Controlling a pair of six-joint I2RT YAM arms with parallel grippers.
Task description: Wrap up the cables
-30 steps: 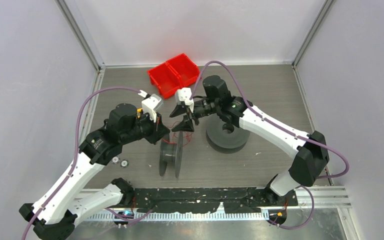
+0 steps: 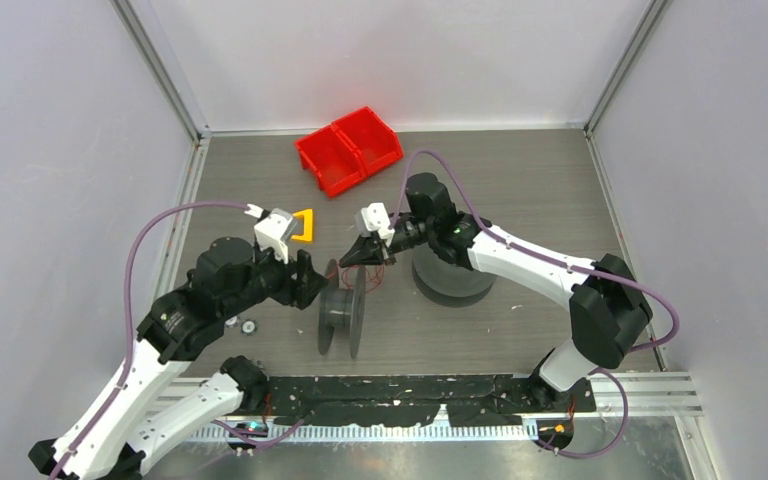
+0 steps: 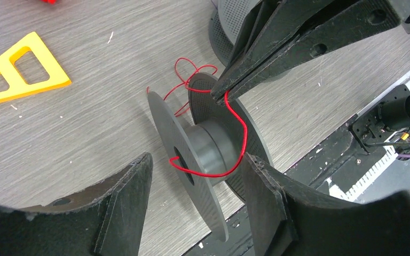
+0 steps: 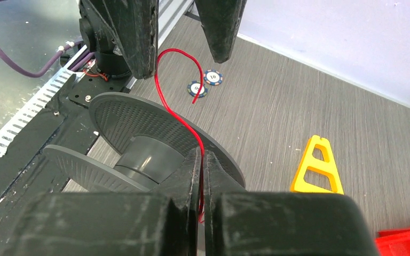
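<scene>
A grey spool [image 2: 340, 315] stands on its flanges' rims in the middle of the table. A red cable runs up from behind the spool to my right gripper, which is shut on it above the spool; a loop with a free end rises between the left fingers in the right wrist view. More red cable lies loosely tangled behind the spool. My left gripper stands open left of and above the spool, holding nothing.
A red two-compartment bin [image 2: 350, 150] is at the back, a yellow plastic piece [image 3: 53, 80] left of the spool, two chips [image 4: 213, 77] further left. A large dark round object [image 2: 455, 285] lies under the right arm.
My left gripper has opened and drawn back to the left. My right gripper has shut and moved lower and toward the front, now holding the cable.
</scene>
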